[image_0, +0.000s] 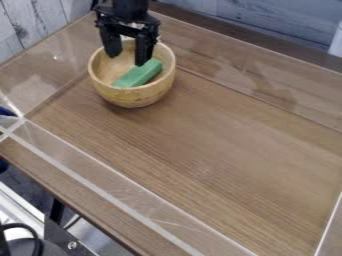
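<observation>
My black gripper (128, 40) hangs over the back part of a round wooden bowl (131, 94), its fingers open and reaching down inside the rim. A green block (142, 73) lies in the bowl, to the front right of the fingers, tilted diagonally. Whether the fingertips touch the bowl's inside is not clear.
The wooden table (201, 160) is clear to the right and in front of the bowl. A strip of clear tape crosses its lower left. A light wall lies along the back right, and dark cables hang at the lower left edge.
</observation>
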